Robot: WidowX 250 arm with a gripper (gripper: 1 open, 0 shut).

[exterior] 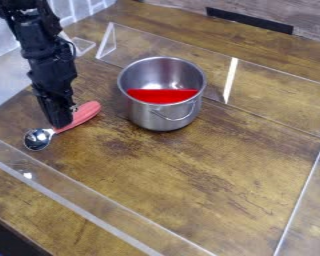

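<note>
The black gripper (48, 110) reaches down from the top left, its fingertips just above and behind a utensil with a red handle (77, 115) and a round metal head (37, 138), lying on the wooden table. It looks shut, with nothing visible between its fingers; whether the tips touch the handle is unclear.
A steel pot (160, 115) with something red inside (163, 96) stands to the right of the utensil. The wooden table (216, 190) is clear in front and to the right, with clear plastic panels near its edges.
</note>
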